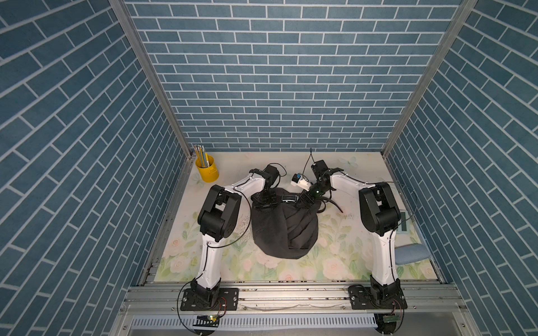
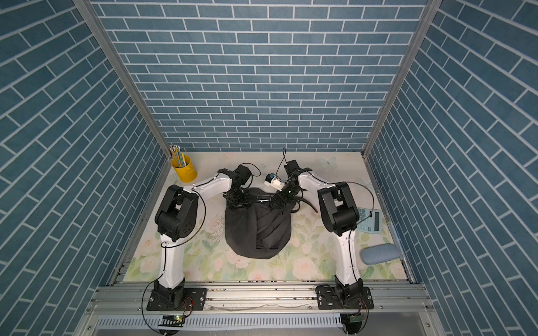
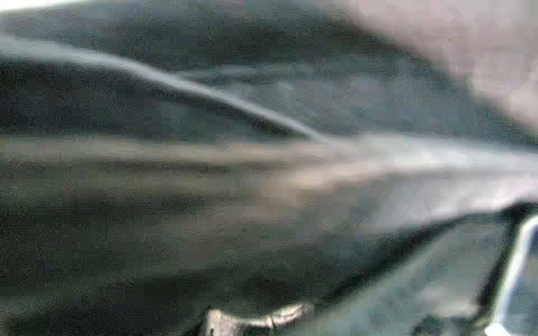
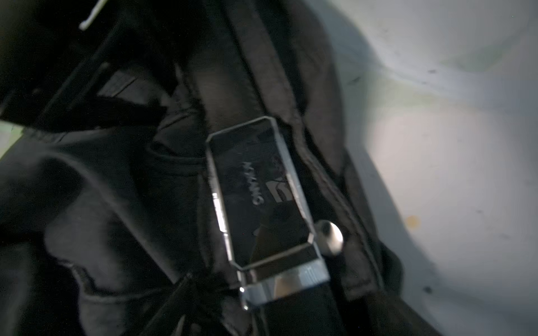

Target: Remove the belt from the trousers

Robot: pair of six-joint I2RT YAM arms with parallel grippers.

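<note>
Dark grey trousers (image 1: 283, 232) lie with the waistband toward the back wall and the legs toward the front. A black belt with a silver-edged rectangular buckle (image 4: 257, 196) runs along the waistband; the buckle appears fastened. The belt's loose end (image 1: 335, 204) sticks out past the right side of the waist. Over the left part of the waistband is my left gripper (image 1: 265, 201); dark cloth (image 3: 168, 212) fills its blurred wrist view. My right gripper (image 1: 306, 200) is low at the waistband, just right of the buckle. Neither gripper's fingers show clearly against the dark cloth.
A yellow cup (image 1: 208, 169) of pencils stands at the back left. On the right lie a calculator (image 2: 368, 221) and a blue-grey case (image 2: 380, 254). The front table is free on both sides.
</note>
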